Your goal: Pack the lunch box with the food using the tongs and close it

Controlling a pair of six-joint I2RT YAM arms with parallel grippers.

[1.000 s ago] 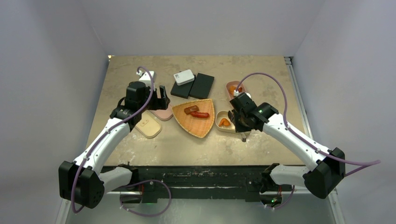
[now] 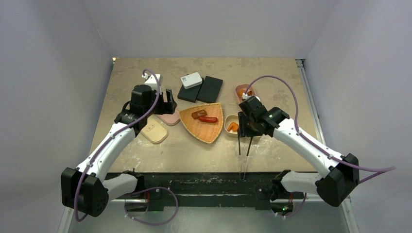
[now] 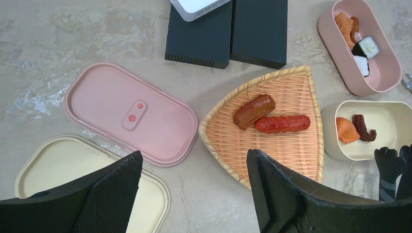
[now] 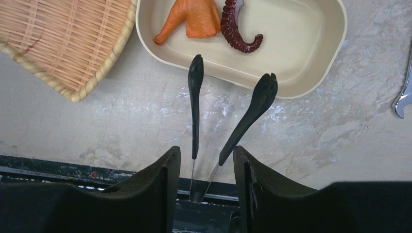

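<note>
My left gripper stands open over the left half of the table, nothing between its fingers. At the front edge of the cream box (image 4: 301, 92), my right gripper has its fingers apart. Black-tipped tongs (image 4: 195, 111) show beyond those fingers, spread, their tips at the box rim and bend over the table's front edge; no finger visibly grips them. Orange food (image 4: 203, 19) and an octopus tentacle (image 4: 234, 26) lie in the cream box. A woven basket (image 3: 296, 160) holds a brown sausage (image 3: 254, 111) and a red sausage (image 3: 283, 124).
A pink box (image 3: 336, 60) with food stands behind the cream one. Pink lid (image 3: 165, 126) and cream lid (image 3: 73, 162) lie at left. Two black boxes (image 3: 257, 34), with a white device (image 3: 199, 6), sit at the back. A metal wrench (image 4: 403, 97) lies at right.
The tongs' dark tips were over the cream box; the tongs now extend from the right gripper toward the front edge, spread wide. Both arms look almost still.
</note>
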